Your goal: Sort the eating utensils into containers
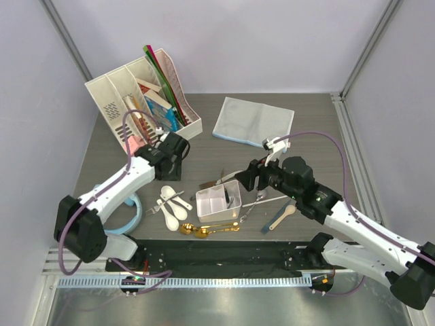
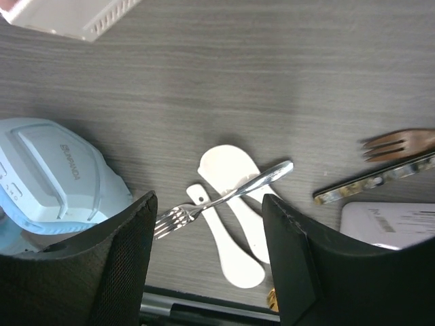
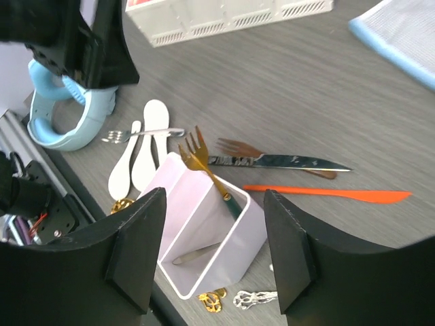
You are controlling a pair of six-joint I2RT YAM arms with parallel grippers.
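A small white two-compartment container [image 1: 207, 214] holds a gold fork with a green handle [image 3: 216, 183], leaning in one compartment. My right gripper [image 1: 248, 178] is open above and right of it, nothing between the fingers. My left gripper [image 1: 170, 170] hangs open over white spoons [image 2: 238, 275] crossed by a silver fork [image 2: 224, 197]. A brown fork [image 3: 241, 148], a knife [image 3: 299, 162] and an orange knife [image 3: 353, 195] lie behind the container. Gold utensils [image 1: 204, 232] lie at the front edge.
A large divided white organizer [image 1: 102, 95] with books stands at the back left, a grey mat [image 1: 251, 122] at the back right. A light blue object [image 1: 129, 217] lies at the left. The table between is fairly clear.
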